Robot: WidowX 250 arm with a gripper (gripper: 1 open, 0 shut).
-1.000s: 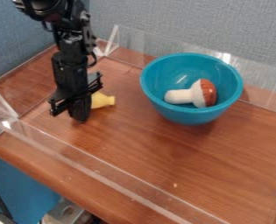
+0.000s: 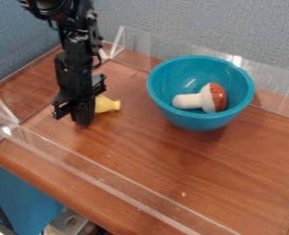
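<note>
My black gripper (image 2: 73, 112) is lowered to the wooden table on the left side. Just behind and to the right of its fingers lies a yellow object (image 2: 106, 105), partly hidden by them. The fingertips are dark and overlap, so whether anything sits between them is hard to see; the gripper looks shut. A turquoise bowl (image 2: 177, 74) on the right holds a toy mushroom (image 2: 214, 98) with a white stem and a red-brown cap.
Clear low walls (image 2: 134, 200) border the wooden table (image 2: 195, 184). The front and right of the table are otherwise bare. Grey-blue walls stand behind.
</note>
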